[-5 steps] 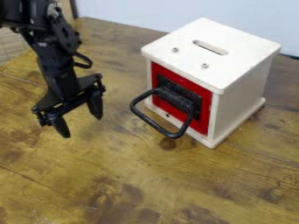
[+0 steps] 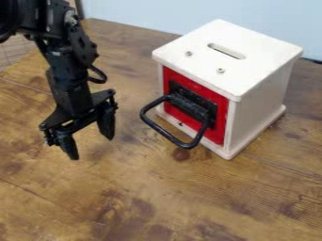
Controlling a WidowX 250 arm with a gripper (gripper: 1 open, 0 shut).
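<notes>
My black gripper (image 2: 88, 139) hangs low over the wooden table on the left, its two fingers apart with nothing between them. To its right stands a white box (image 2: 249, 89) with a slot and two screws on top. Its front has a red panel (image 2: 217, 136) with a black mechanism and a black loop handle (image 2: 189, 143) sticking out toward my gripper, which is apart from it.
The wooden table (image 2: 151, 202) is bare in front of the gripper and box. A pale wall runs along the back, and free table shows behind the box's left side and at the right.
My gripper has shifted slightly right and down over the last second, staying open. The box and its handle look unchanged.
</notes>
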